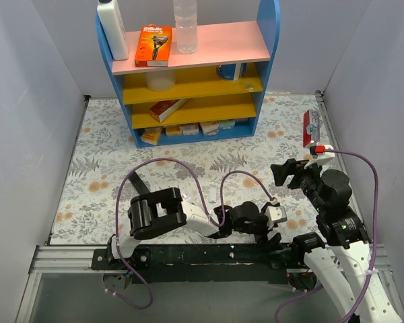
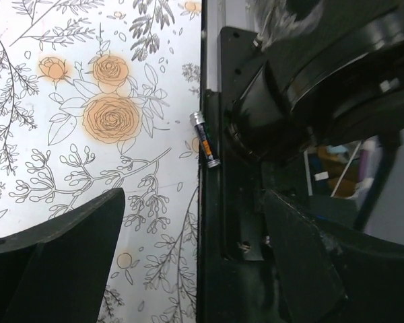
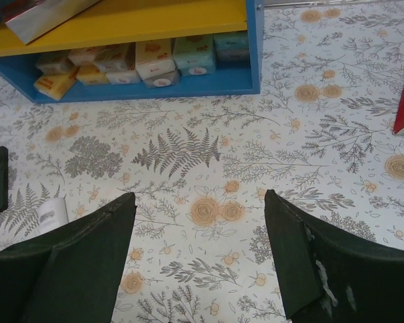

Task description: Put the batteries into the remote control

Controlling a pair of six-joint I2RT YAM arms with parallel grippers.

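A small battery (image 2: pixel 205 139) lies at the table's front edge, beside the dark front rail, in the left wrist view. Both fingers of my left gripper stand wide apart, and nothing is between them; the battery shows beyond the fingertips. From above, my left gripper (image 1: pixel 268 237) is low over the front rail, and the arm covers the spot where the white remote lay. My right gripper is open and empty, well above the tabletop on the right. A small white flat piece (image 1: pixel 213 194) lies on the mat. The end of a white object (image 3: pixel 52 214) shows beside the right gripper's finger.
A black remote (image 1: pixel 138 183) rests on the mat at left. At the back stands a blue shelf (image 1: pixel 266 81) holding boxes and bottles. A red box (image 1: pixel 311 128) is at the back right. The mat between the shelf and the arms is mostly clear.
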